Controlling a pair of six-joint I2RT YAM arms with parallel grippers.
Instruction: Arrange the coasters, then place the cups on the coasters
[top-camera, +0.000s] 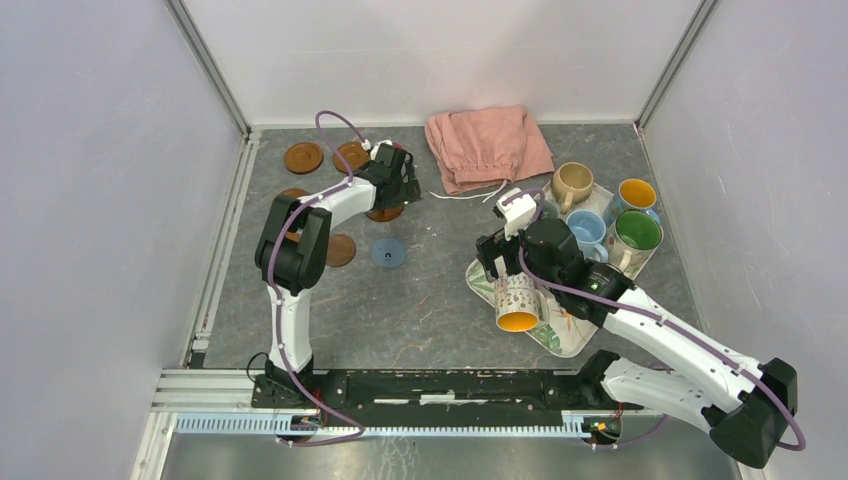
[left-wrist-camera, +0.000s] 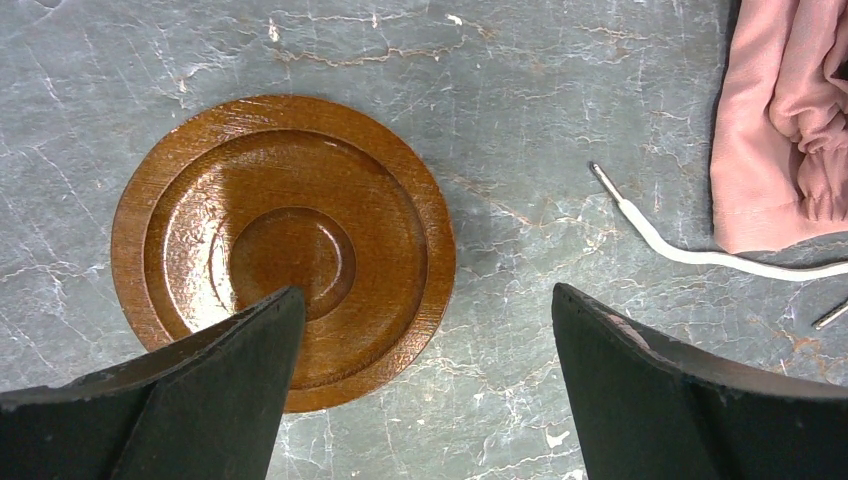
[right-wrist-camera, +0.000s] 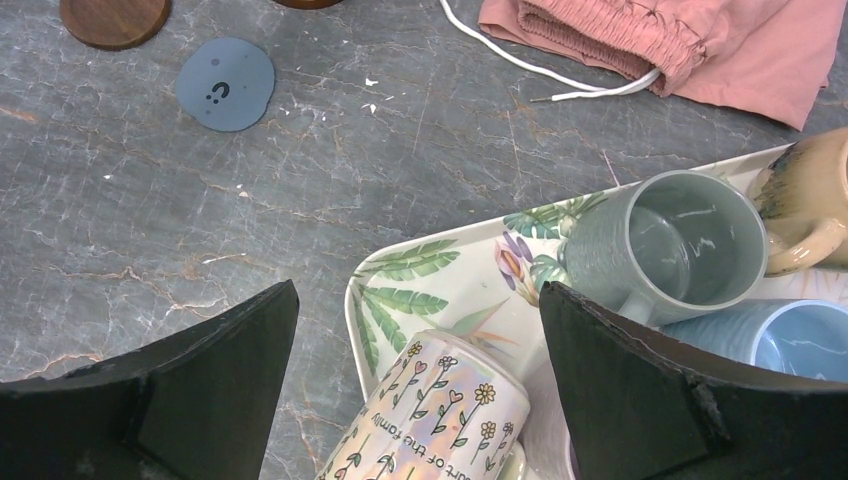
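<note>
In the left wrist view a round brown wooden coaster lies flat, partly behind one finger of my open left gripper. Nothing is between those fingers. The blue coaster lies on the bare counter below the wooden ones in the top view. Over the tray's left part hangs my right gripper, open and empty. Just below it, a flower-patterned cup lies on its side, its orange inside facing the front. A grey-green cup and a light blue cup are farther right, partly behind a finger.
The leaf-printed tray holds several cups, among them a tan cup, one orange inside and one green inside. Folded pink cloth with a white cord lies at the back. Counter between coasters and tray is clear.
</note>
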